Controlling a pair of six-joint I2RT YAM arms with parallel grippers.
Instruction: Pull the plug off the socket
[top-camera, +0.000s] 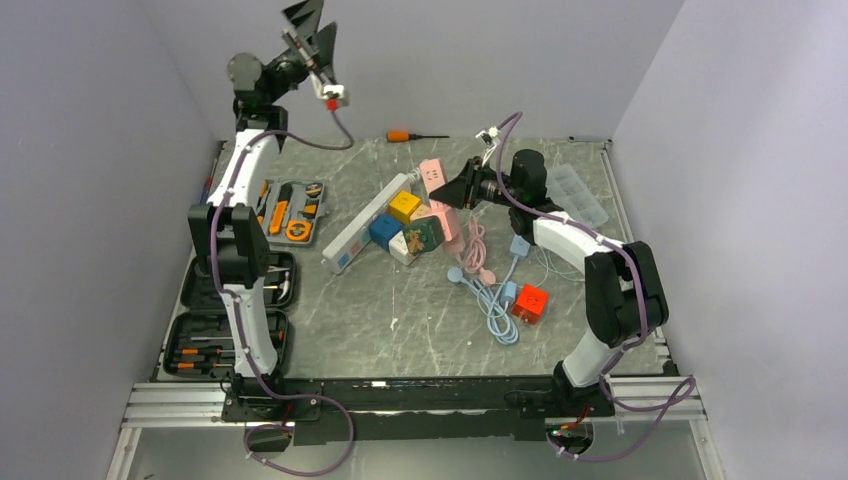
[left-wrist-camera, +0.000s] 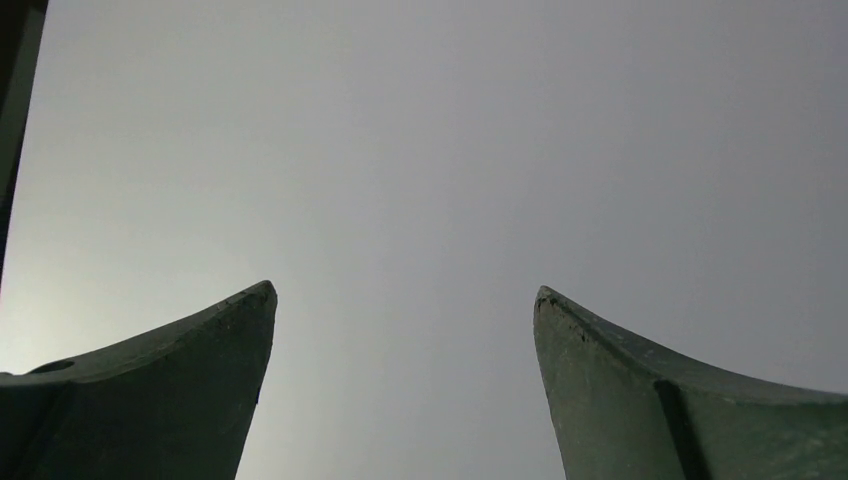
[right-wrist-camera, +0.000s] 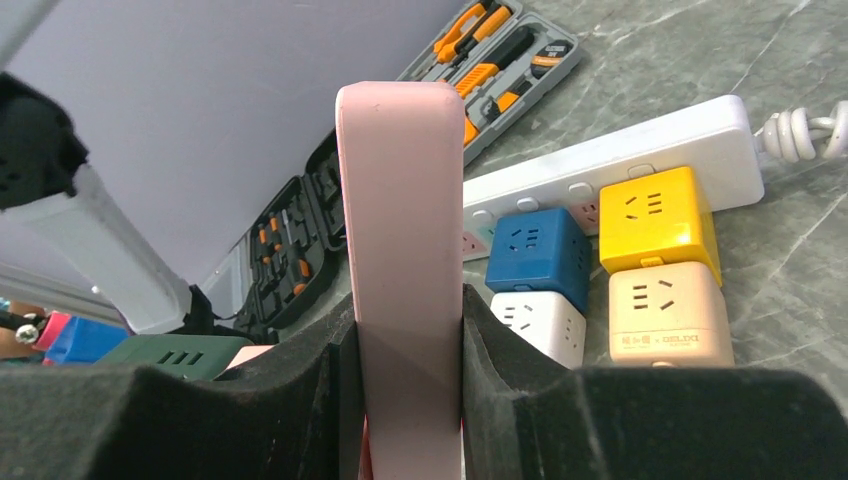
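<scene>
My right gripper is shut on a pink power strip (right-wrist-camera: 400, 200), gripping it across its narrow sides and holding it up above the table. A dark green plug (top-camera: 423, 234) sits at the strip's near end in the top view; in the right wrist view only the top of this green plug (right-wrist-camera: 175, 353) shows, at lower left. Up by the back wall, far from the strip, my left gripper stands open, with only bare wall between its fingers.
A white power strip (top-camera: 368, 222) lies left of the pink one, with blue (top-camera: 384, 229), yellow (top-camera: 404, 207) and white cubes beside it. Toolboxes (top-camera: 228, 340) line the left side. A blue cable (top-camera: 497, 315) and a red cube (top-camera: 530, 302) lie front right.
</scene>
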